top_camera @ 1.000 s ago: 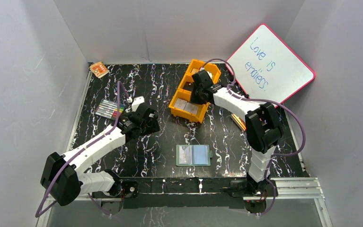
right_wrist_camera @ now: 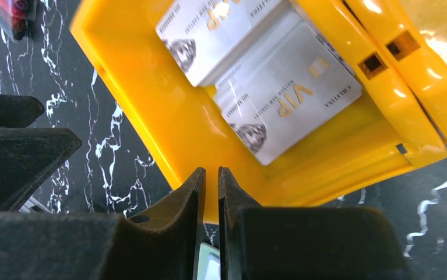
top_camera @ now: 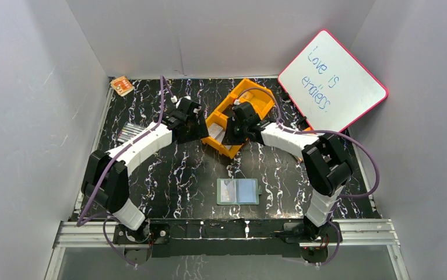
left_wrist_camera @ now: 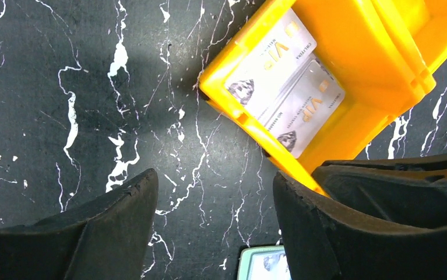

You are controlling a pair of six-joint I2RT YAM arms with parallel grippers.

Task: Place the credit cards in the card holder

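Observation:
Two white VIP cards (left_wrist_camera: 270,61) (right_wrist_camera: 288,93) lie side by side in the front compartment of the yellow organizer (top_camera: 227,151). The green card holder (top_camera: 238,191) lies spread open on the table's front part; only its edge enters the left wrist view. Left of the organizer, my left gripper has its fingers well apart and empty. My right gripper is over the organizer's front end, its fingertips nearly together. Yellow wall shows in the narrow gap; whether the fingers pinch it I cannot tell.
Pens (top_camera: 130,132) lie at the left and an orange packet (top_camera: 122,86) at the back left. A whiteboard (top_camera: 333,81) leans at the back right. The table around the card holder is clear. Both grippers stand close together.
The left arm has reached forward and right to the organizer. My right gripper has come left and toward the front, and the organizer has turned, its front end shifting left and nearer.

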